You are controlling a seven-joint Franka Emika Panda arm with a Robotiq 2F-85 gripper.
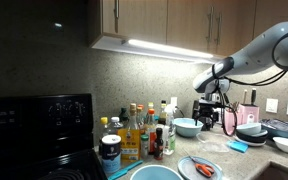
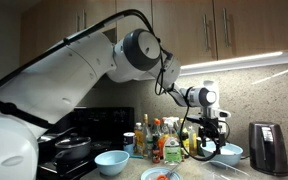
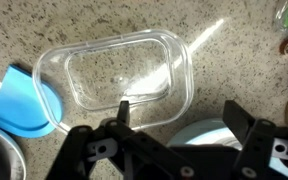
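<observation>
My gripper is open, its two fingers wide apart and nothing held between them. Below it in the wrist view, a pale blue bowl (image 3: 200, 132) shows part of its rim, the rest covered by the gripper body. A clear plastic container (image 3: 119, 75) lies on the speckled counter beside that bowl. From the side, the gripper (image 1: 206, 118) hovers close to the light blue bowl (image 1: 187, 127) near the back wall; contact cannot be made out. The clear container (image 1: 212, 144) sits in front of it.
Several bottles (image 1: 136, 130) crowd the counter left of the bowl. A plate (image 1: 200, 168) with something red and another blue bowl (image 1: 155, 173) stand nearer the front. A blue flat item (image 3: 19, 103) lies beside the container; a dark toaster (image 2: 268, 148) stands at right.
</observation>
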